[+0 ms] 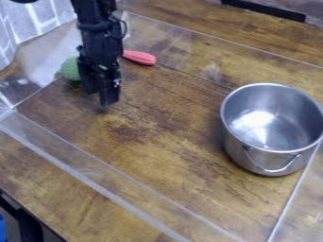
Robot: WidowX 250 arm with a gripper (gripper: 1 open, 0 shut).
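Observation:
My black gripper (pixel 101 87) hangs at the upper left of the camera view, low over the wooden surface, in front of a green object (pixel 71 68). The green object is partly hidden behind it. A pink-red item (pixel 139 58) lies behind the gripper to its right. I cannot tell whether the fingers are open or shut, or whether anything is between them.
A large steel pot (pixel 270 128) stands at the right. Clear plastic walls edge the wooden surface (pixel 151 170). The middle and front of the surface are free.

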